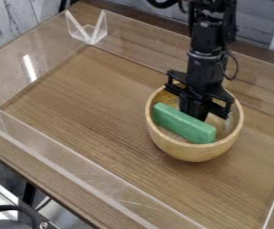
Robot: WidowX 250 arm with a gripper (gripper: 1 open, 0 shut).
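Note:
A pale wooden bowl (193, 148) rests on the wooden table (80, 134) at right of centre. In it lies a green block (183, 122), slanting from upper left to lower right along the bowl's left part. My black gripper (201, 109) reaches down into the bowl behind the block. Its fingertips are dark and partly hidden, so I cannot see whether anything is between them.
A clear plastic V-shaped piece (89, 29) stands at the back left of the table. A white object is at the upper right edge. The left and front of the table are otherwise clear.

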